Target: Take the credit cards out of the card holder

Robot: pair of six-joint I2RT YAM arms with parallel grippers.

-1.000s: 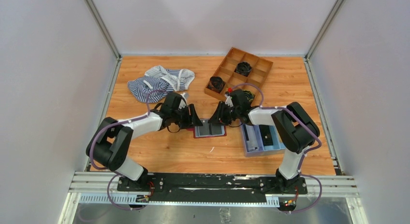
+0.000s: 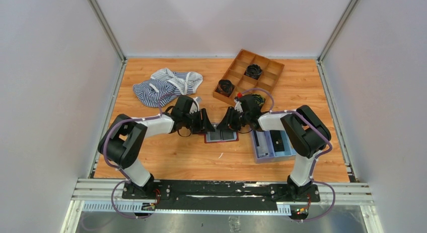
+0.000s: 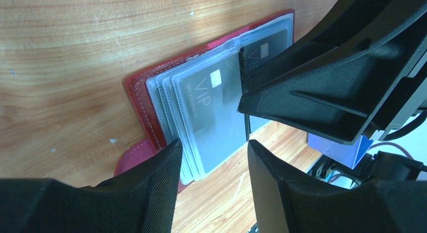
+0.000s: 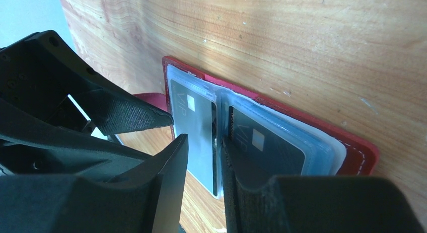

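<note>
Between my two arms the red card holder [image 2: 220, 136] lies spread open on the table, with clear sleeves on both sides of its fold. In the left wrist view a grey VIP card [image 3: 214, 109] sits inside the near stack of sleeves. The other side's card [image 4: 194, 112] is also in its sleeve. My left gripper is open over the left sleeves. Open too, with a narrow gap, the right gripper stands over the fold, one finger at the edge of the right wrist view's dark card [image 4: 262, 142]. Neither gripper holds anything.
A blue box [image 2: 274, 159] with dark items stands at the right, close to the holder. Behind lie a wooden compartment tray [image 2: 272, 72] with black coils and a striped cloth [image 2: 158, 89]. The front middle of the table is clear.
The card holder has shifted slightly to the right. My left gripper has moved a little the same way, while the right gripper stays nearly in place.
</note>
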